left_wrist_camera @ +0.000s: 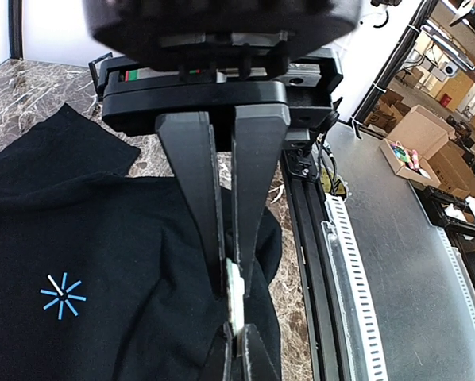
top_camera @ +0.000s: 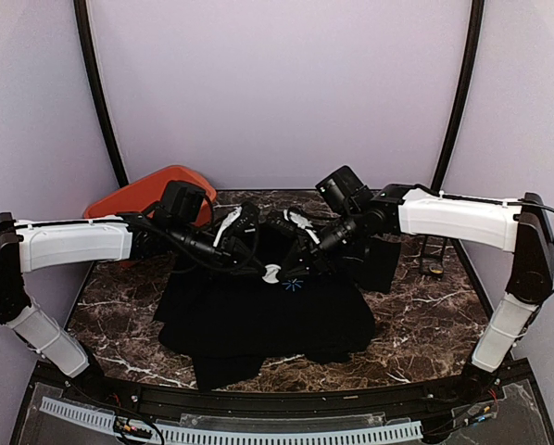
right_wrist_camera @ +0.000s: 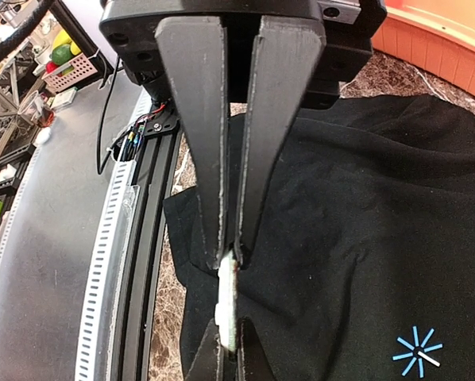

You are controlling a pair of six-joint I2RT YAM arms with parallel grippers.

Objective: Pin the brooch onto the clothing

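The white brooch [top_camera: 272, 274] is held in the air over the black clothing [top_camera: 258, 329], between the two arms. In the right wrist view it appears edge-on as a thin pale disc, its lower end pinched by my right gripper. My left gripper has its fingertips on either side of the opposite edge, drawn together against the brooch. The face of the brooch and any pin are hard to make out. A blue starburst print with one white ray [left_wrist_camera: 63, 296] marks the fabric.
An orange bin [top_camera: 157, 185] stands at the back left, behind the left arm. The clothing lies spread on the dark marble tabletop [top_camera: 416, 324], which has a small black object on it at right. A metal rail [top_camera: 277, 436] runs along the front edge.
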